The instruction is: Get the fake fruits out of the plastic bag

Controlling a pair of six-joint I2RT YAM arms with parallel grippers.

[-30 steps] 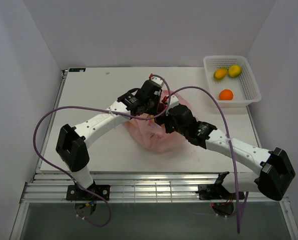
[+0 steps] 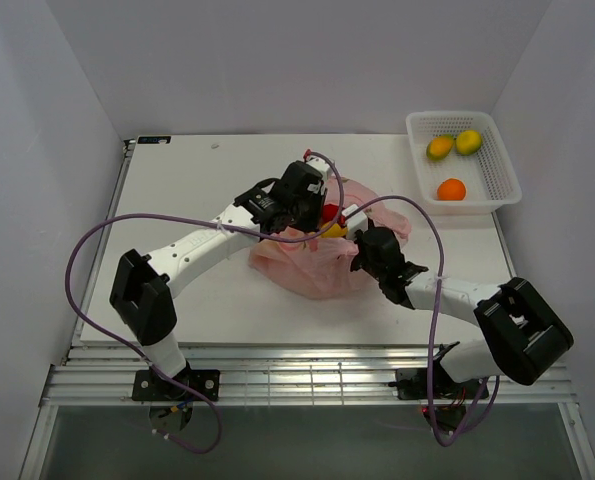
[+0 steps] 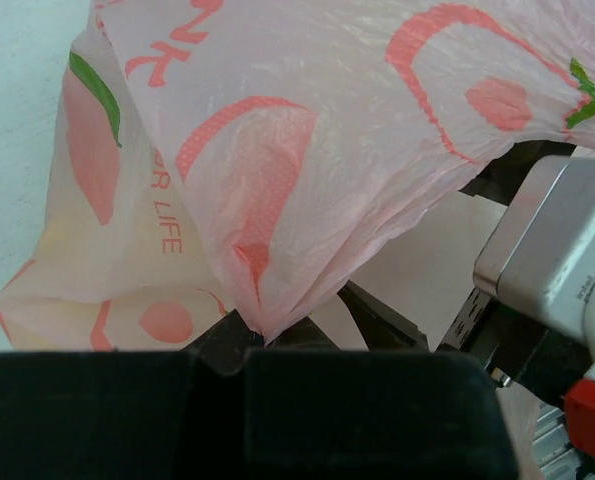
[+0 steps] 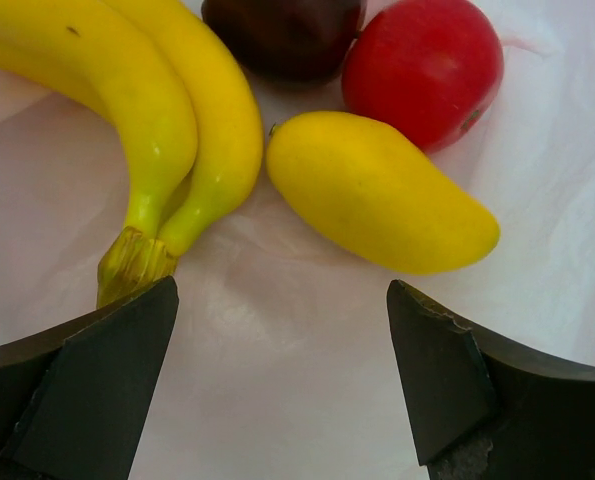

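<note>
The pink plastic bag [image 2: 302, 265] lies mid-table under both arms. In the left wrist view my left gripper is shut where a gathered fold of the bag [image 3: 247, 180] meets its fingertips. My right gripper is open inside the bag, above yellow bananas [image 4: 157, 120], a yellow mango [image 4: 377, 190], a red round fruit [image 4: 422, 70] and a dark fruit [image 4: 282, 30]. The banana stem is beside one finger; nothing shows held between the fingers.
A white basket [image 2: 417, 160] at the back right holds an orange [image 2: 451, 189] and two yellow fruits. The table's left part is clear.
My right arm has shifted and bent, its gripper moving right and slightly down in the top view, uncovering more yellow fruit. The left arm is nearly still.
</note>
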